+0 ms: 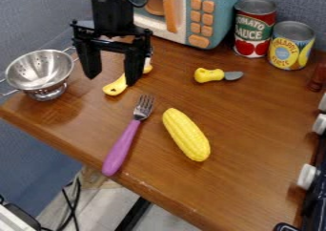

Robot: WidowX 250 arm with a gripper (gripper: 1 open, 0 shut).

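My black gripper (111,55) is at the upper left of the table, its two fingers spread apart and pointing down, above and beside a yellow-handled utensil (114,86) that it partly hides. Nothing shows between the fingers. A purple fork (124,144) lies in the middle left. A yellow corn cob (186,134) lies right of it. A small yellow-handled knife (216,75) lies near the back.
A metal colander (38,73) sits at the left edge of the table. A teal toy microwave (204,15), a tomato can (253,30) and a yellow can (292,46) stand at the back. A dark appliance (312,178) is at the right edge.
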